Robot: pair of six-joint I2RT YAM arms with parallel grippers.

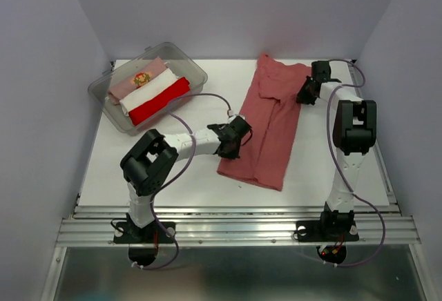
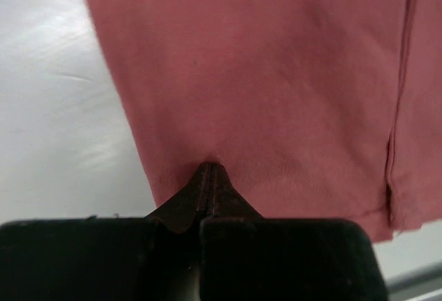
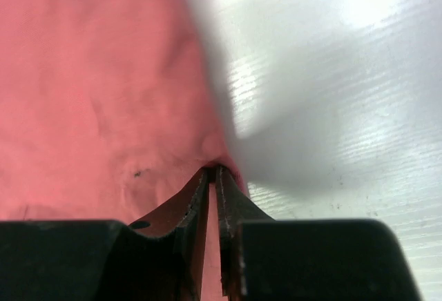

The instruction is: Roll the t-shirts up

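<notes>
The dark pink t-shirt lies spread lengthwise on the white table, its top end toward the back. My left gripper rests on its lower left part; in the left wrist view the gripper is shut, its tips pressed on the cloth, with no clear fold between them. My right gripper is at the shirt's upper right edge; in the right wrist view its tips are close together against that edge, and whether cloth is between them is unclear.
A clear bin with folded pink, white and red cloths stands at the back left. The table is bare at the front left and along the right side.
</notes>
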